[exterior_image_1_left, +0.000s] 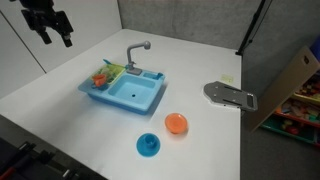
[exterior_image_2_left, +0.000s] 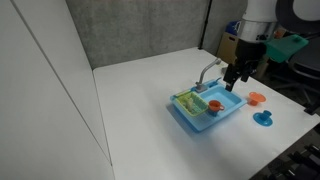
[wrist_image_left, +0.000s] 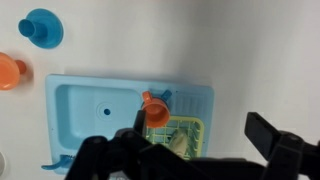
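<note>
My gripper (exterior_image_1_left: 57, 41) hangs in the air at the upper left of exterior view 1, its fingers spread wide and nothing between them. Below it in the wrist view lies a light blue toy sink (wrist_image_left: 80, 128) with a yellow-green rack (wrist_image_left: 199, 131) at one end. An orange cup (wrist_image_left: 156, 112) rests at the rack, apart from the fingers. A pale item (wrist_image_left: 179, 143) in the rack is partly covered by the gripper. Outside the sink, a blue cup (exterior_image_1_left: 149, 141) sits on a blue saucer, and an orange round dish (exterior_image_1_left: 176, 123) stands nearby.
A grey faucet (exterior_image_1_left: 134, 54) rises at the sink's back edge. A flat grey metal piece (exterior_image_1_left: 230, 96) lies on the right of the white table. Shelves with coloured bins (exterior_image_1_left: 298, 108) stand beyond that side. Much of the table around the sink is bare.
</note>
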